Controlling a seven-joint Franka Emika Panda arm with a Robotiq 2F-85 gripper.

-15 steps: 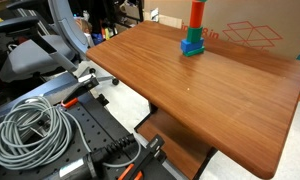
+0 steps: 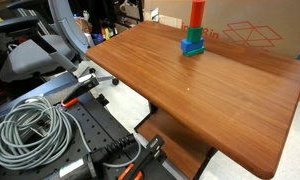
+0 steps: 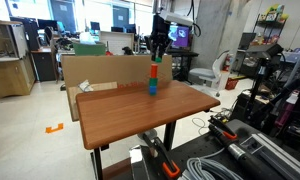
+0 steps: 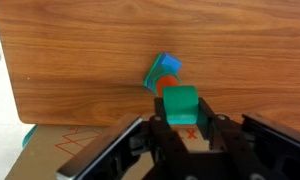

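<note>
On the table (image 2: 195, 75) stands an upright stack with blue (image 2: 192, 47) and green (image 2: 194, 34) pieces below a red block (image 2: 197, 15) on top. From above, the wrist view shows the red block (image 4: 167, 84) partly covered by a green block (image 4: 180, 101). My gripper is shut on that green block. In exterior view 2 the gripper (image 3: 159, 52) hangs over the red block (image 3: 154, 71). Exterior view 1 does not show the gripper; its red block's top is clear.
A cardboard panel (image 3: 100, 72) stands behind the table. The wooden tabletop (image 3: 115, 112) has wide bare room around the stack. Coiled cable (image 2: 35, 140) lies on a dark surface beside the table.
One second ago green showed on top of the red block in exterior view 1.
</note>
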